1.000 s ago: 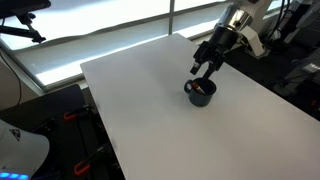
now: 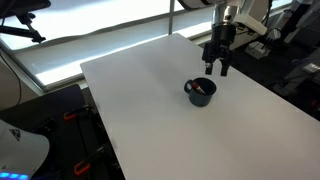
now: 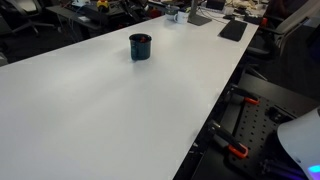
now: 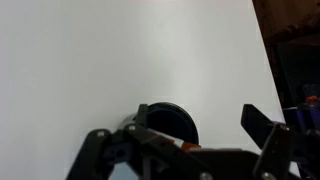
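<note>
A dark mug (image 2: 202, 99) stands upright on the white table, its handle towards the left in exterior view 1. Inside it, a small reddish and white item (image 2: 197, 88) shows at the opening; what it is cannot be made out. Past the mug, above the table's far side, my gripper (image 2: 216, 69) hangs with its fingers apart and nothing visible between them. The wrist view has the mug (image 4: 178, 110) below the gripper, partly covered by it. In exterior view 2 the mug (image 3: 140, 48) appears alone, and the gripper cannot be made out.
Most of the white table (image 3: 95, 105) around the mug is bare. Dark clutter lies beyond its far edge. A small white cup (image 3: 181, 17) and a dark flat object (image 3: 233, 30) show near the back in exterior view 2.
Over the last second my gripper has shifted right in exterior view 1, away from above the mug. The mug and the item in it have stayed put.
</note>
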